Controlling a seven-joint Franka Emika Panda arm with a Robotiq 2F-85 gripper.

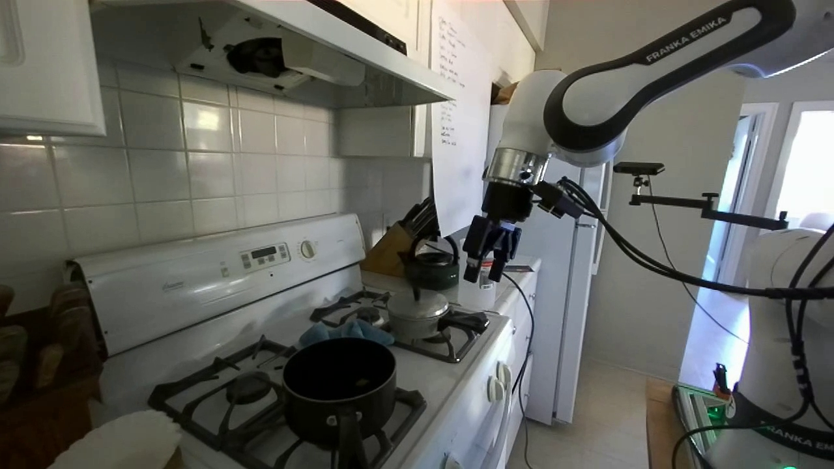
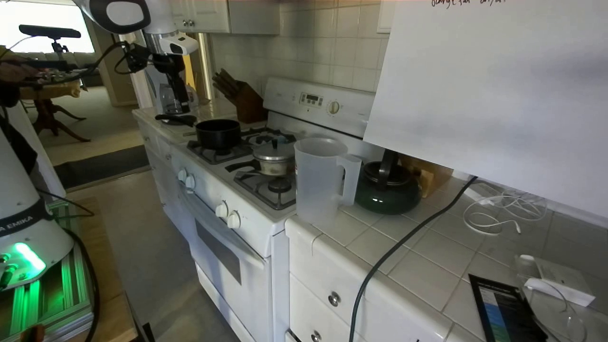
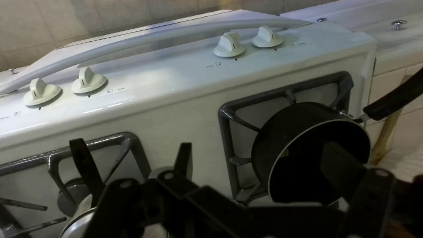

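My gripper (image 1: 484, 273) hangs above the stove's right side, pointing down. Its fingers (image 3: 183, 160) stand apart with nothing between them, so it is open. On the front burner sits an uncovered black saucepan (image 1: 338, 398), its inside dark. In the wrist view the saucepan (image 3: 269, 146) lies partly behind one finger. A lidded silver pot (image 1: 418, 316) stands on the other grate; only an edge of its lid (image 3: 77, 226) shows past the gripper in the wrist view. Between the two pots lies a blue cloth (image 1: 348, 331).
A translucent pitcher (image 2: 319, 182) and a dark green kettle (image 2: 387, 191) occupy the counter beside the stove. A knife block (image 2: 251, 102) stands across from them. White knobs (image 3: 230, 45) line the stove front. Overhead is the range hood (image 1: 375, 58). A black cable (image 2: 399, 245) crosses the counter.
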